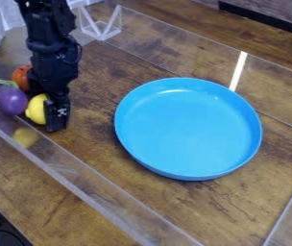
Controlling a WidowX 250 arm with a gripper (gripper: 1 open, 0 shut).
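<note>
My dark gripper (46,106) is low at the left of the camera view, right over a yellow lemon-like object (36,112), its fingers around it and partly hiding it. A purple eggplant (11,101) lies just left of the lemon. A red-orange round object (22,75) sits behind them, partly hidden by the arm.
A large empty blue plate (187,128) lies on the wooden table (175,216) to the right. A clear barrier runs along the lower left. The table between gripper and plate is bare.
</note>
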